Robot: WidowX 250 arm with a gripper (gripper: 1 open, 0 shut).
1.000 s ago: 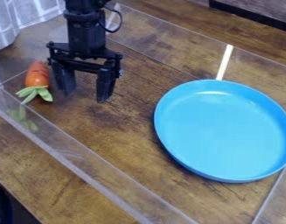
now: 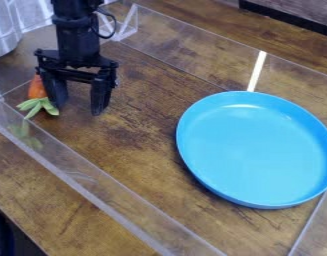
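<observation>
My black gripper [image 2: 75, 88] hangs at the upper left over the wooden table, its fingers spread open, beside an orange carrot [image 2: 36, 88] with pale green leaves. The carrot is partly hidden behind the left side of the gripper; whether the fingers touch it is unclear.
A large blue plate [image 2: 254, 148] fills the right side. Clear plastic walls run along the left, front and back of the work area. The wooden middle between gripper and plate is bare. A white crumpled material [image 2: 3, 25] sits at the top left corner.
My gripper has moved left, toward the carrot, and now covers more of it. The plate is unmoved.
</observation>
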